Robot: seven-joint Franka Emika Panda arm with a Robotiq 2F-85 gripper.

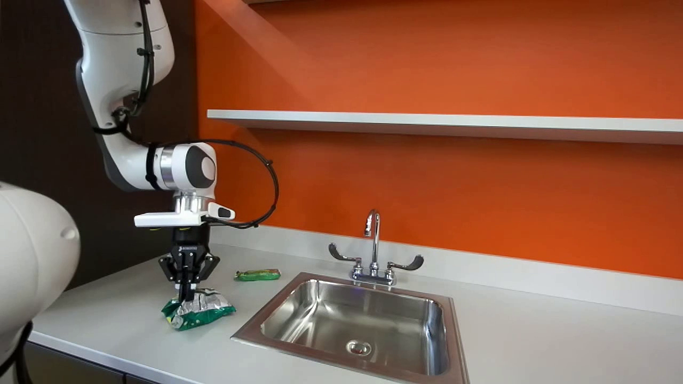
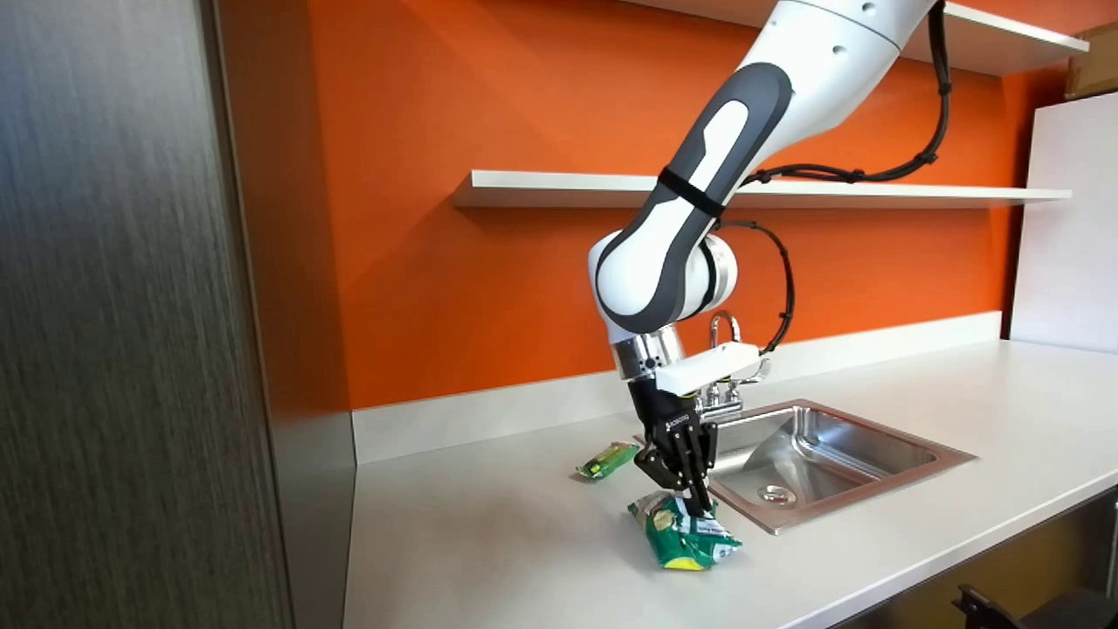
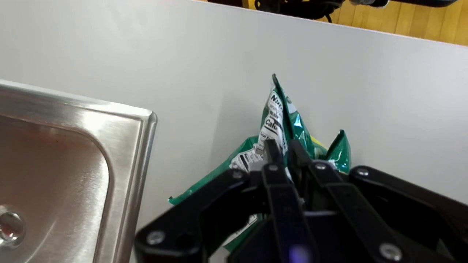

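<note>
A crumpled green and silver snack bag [image 1: 208,313] rests on the counter, left of the sink. My gripper [image 1: 186,296] points straight down into the top of the bag. In the wrist view, a narrow gap separates the black fingers [image 3: 273,153], and folds of the bag [image 3: 272,125] show between and beyond them. Whether the pads still press on the bag cannot be made out. From the other side, the fingertips of my gripper [image 2: 696,508] meet the upper part of the bag [image 2: 681,540].
Behind the bag, near the wall, lies a small green packet [image 1: 257,274]. To the right is a steel sink [image 1: 458,345] with a faucet [image 1: 374,243]. A white shelf [image 1: 448,121] runs along the orange wall. Open counter surrounds the bag at the front.
</note>
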